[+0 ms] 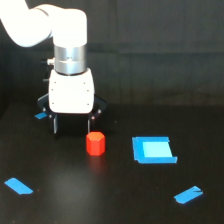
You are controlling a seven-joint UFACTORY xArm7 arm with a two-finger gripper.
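A small red block [96, 144] stands upright on the dark table, left of the middle of the camera view. My gripper [72, 126] hangs up and to the left of it in the picture, below the white arm. Its thin dark fingers are spread apart with nothing visible between them, so it is open. The right finger appears close to the block's upper left; whether it touches cannot be told. To the right of the block lies a square outlined in blue tape [155, 138], pale blue inside.
Strips of blue tape lie at the front left [18, 186] and front right [188, 195]. Another bit of blue tape [41, 116] shows behind the gripper on the left. Between block and taped square the table is bare.
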